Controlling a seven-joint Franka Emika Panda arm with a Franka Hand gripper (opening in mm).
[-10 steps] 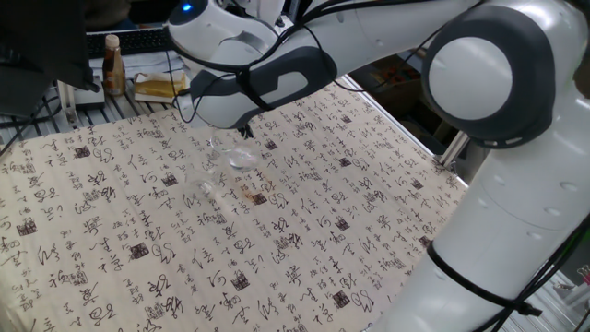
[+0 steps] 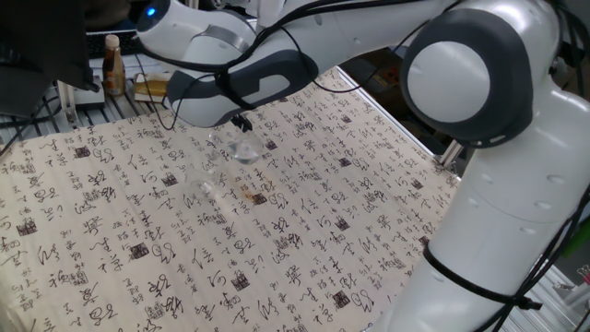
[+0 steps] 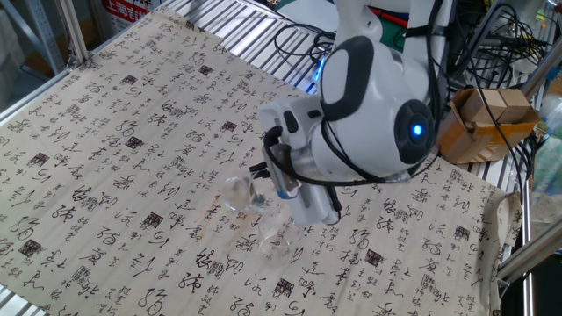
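Note:
Two clear, see-through vessels, perhaps glasses, are at the middle of the patterned cloth, their outlines faint. The first clear vessel point(image 2: 245, 149) point(image 3: 241, 194) is right by the fingertips of my gripper point(image 2: 241, 124) point(image 3: 261, 171). Farther from the fingers is the second clear vessel point(image 2: 205, 187) point(image 3: 277, 243), apparently resting on the cloth. The gripper points sideways, to the left in exterior view 2, and the hand hides most of its fingers. Only dark fingertips show, so whether they grip the first vessel is unclear.
Calligraphy-patterned cloth point(image 2: 120, 277) point(image 3: 88, 175) covers the table, with wide bare areas around the vessels. A sauce bottle point(image 2: 113, 66) and a yellow packet point(image 2: 157, 88) stand beyond its far edge. An open cardboard box point(image 3: 486, 127) sits near the arm.
The arm and hand have shifted left in exterior view 1, with the fingertips slightly higher. The first vessel appears a little higher than a second ago; the second looks unmoved.

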